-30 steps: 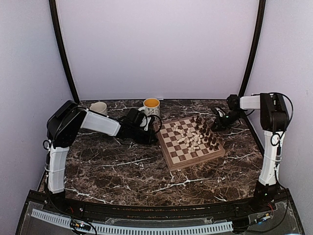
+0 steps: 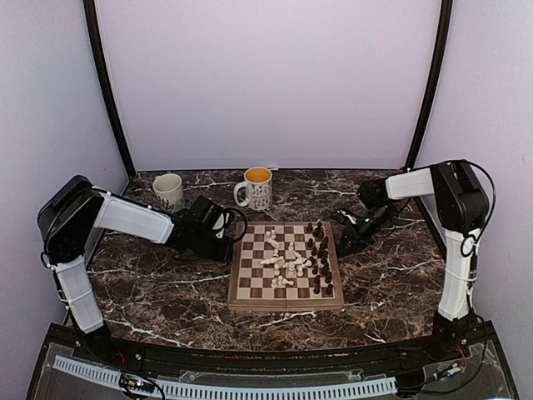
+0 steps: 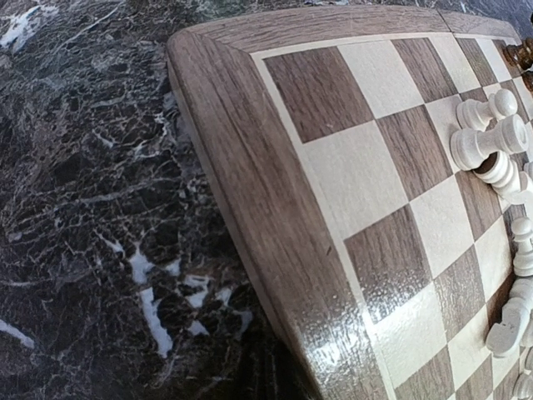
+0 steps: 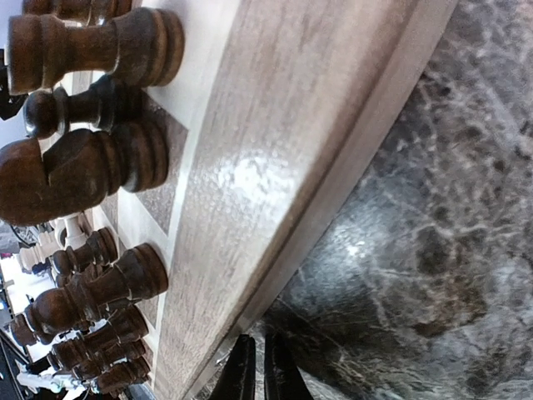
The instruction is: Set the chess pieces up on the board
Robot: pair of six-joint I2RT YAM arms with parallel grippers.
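The wooden chessboard (image 2: 254,282) lies flat, its edges nearly square to the table. Dark pieces (image 2: 323,260) stand in rows along its right side. White pieces (image 2: 287,265) lie tumbled in a loose heap around the middle; in the left wrist view a white rook (image 3: 490,143) lies among them. My left gripper (image 2: 228,246) is shut with nothing held, low beside the board's left edge; its fingers are barely visible in shadow in the left wrist view. At the right edge, my right gripper is shut and empty, its fingertips close against the board's side.
A white mug (image 2: 169,192) stands at the back left, and a patterned mug with an orange inside (image 2: 260,190) stands behind the board. Dark marble table (image 2: 166,304) is clear in front and on both sides of the board.
The board has slid left and toward the front and turned from slanted to nearly straight, carrying its pieces. Both grippers have moved left along with its sides.
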